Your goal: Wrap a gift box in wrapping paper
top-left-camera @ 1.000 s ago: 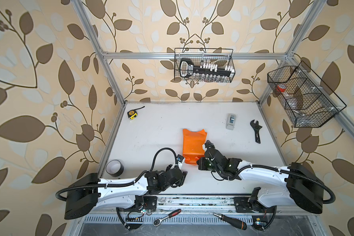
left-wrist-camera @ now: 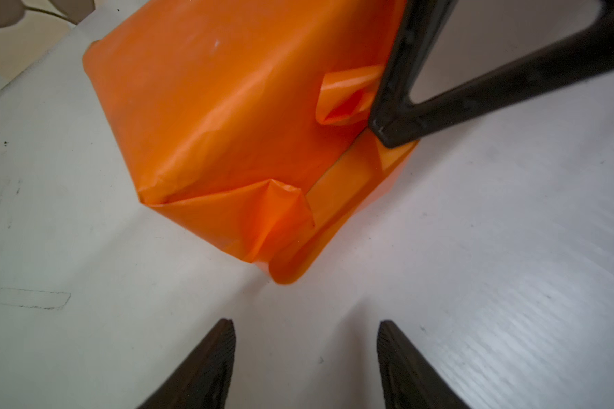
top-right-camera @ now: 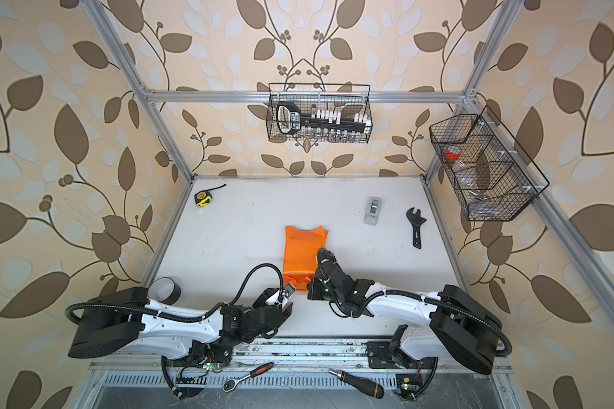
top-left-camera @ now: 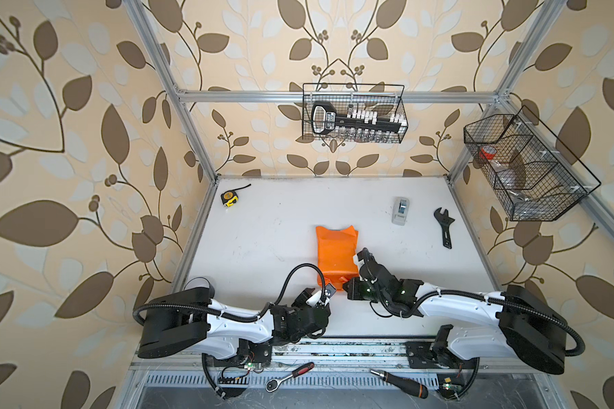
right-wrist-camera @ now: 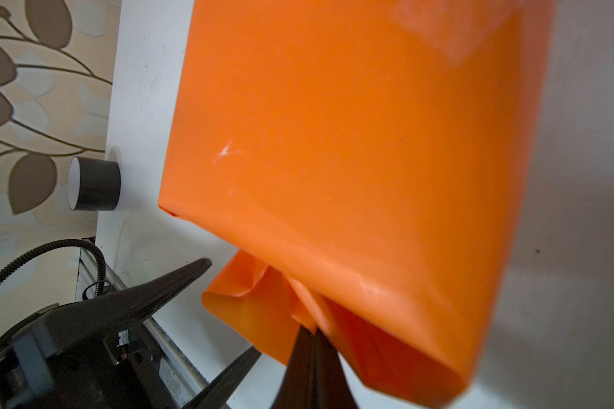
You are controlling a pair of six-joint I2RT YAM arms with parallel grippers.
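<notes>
The gift box wrapped in orange paper (top-left-camera: 337,248) lies mid-table, its near end facing the arms. At that end the paper forms a creased, loose flap (left-wrist-camera: 279,211), sticking out at the bottom. My left gripper stands open just in front of the flap's left corner, only bare table between its fingers. My right gripper is shut, its tips against the folded paper at the near end. Whether a thin layer of paper is pinched there cannot be made out. In the left wrist view a dark right finger (left-wrist-camera: 392,112) touches the flap.
A tape roll (top-right-camera: 164,291) stands at the left behind the left arm. Tape measure (top-left-camera: 230,197), grey device (top-left-camera: 400,210) and wrench (top-left-camera: 444,227) lie farther back. Around the box's far side the table is free. Both arms are close together at its near end.
My left gripper has moved right, up to the box's near end, and its arm now mostly covers the tape roll. The box and right gripper have shifted slightly towards the front.
</notes>
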